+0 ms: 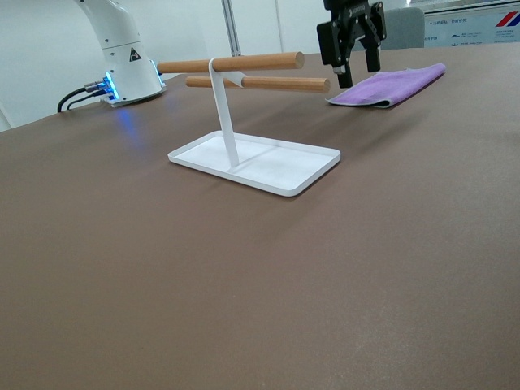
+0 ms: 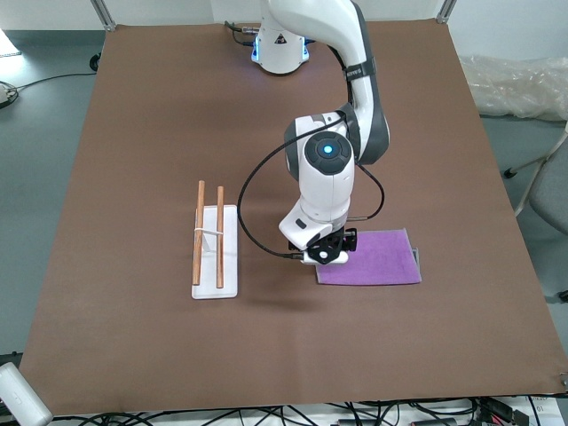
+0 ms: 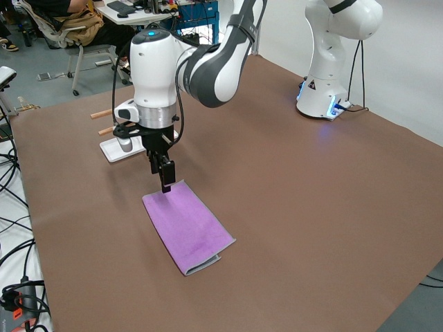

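Note:
A purple folded cloth lies flat on the brown table; the same cloth shows in the right view. My black gripper points down over it, its fingers apart with nothing visible between them in the top view; in the right view the gripper hangs at the cloth's far end, and whether it touches cannot be told. A white rack base with two wooden bars, one bar above the other, stands beside the cloth.
The table is bare around these items. The white arm base with cables stands at the back. Cable bundles and equipment line one edge, and a grey chair stands off the table.

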